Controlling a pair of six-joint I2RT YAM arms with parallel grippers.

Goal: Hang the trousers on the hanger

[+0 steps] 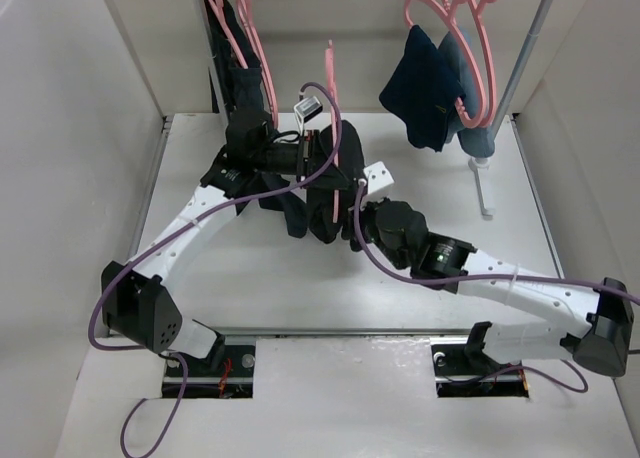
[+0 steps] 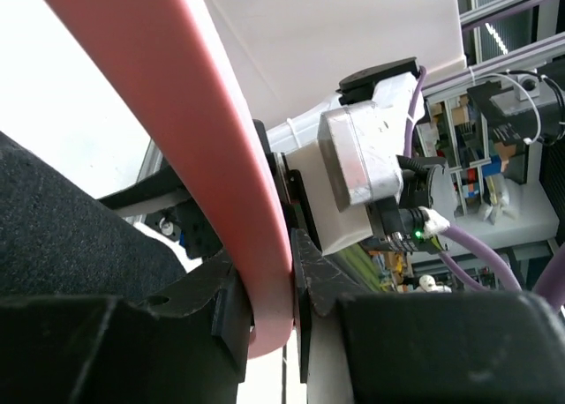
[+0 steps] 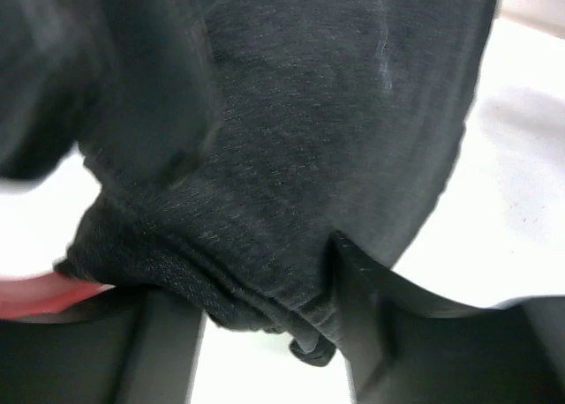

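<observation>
In the top view, the pink hanger stands nearly edge-on at the centre, and the black trousers hang on it in folds. My left gripper is shut on the hanger's pink bar, which passes between its fingers in the left wrist view. Close by on the right, my right gripper is at the trousers' edge. The right wrist view shows its fingers apart, with dark cloth reaching down between them. How the trousers lie behind the arms is hidden.
Pink hangers with dark clothes hang from the rail at the left. Others at the right carry navy cloth and grey-blue cloth. The white table is bare in front, and the two wrists are very close together.
</observation>
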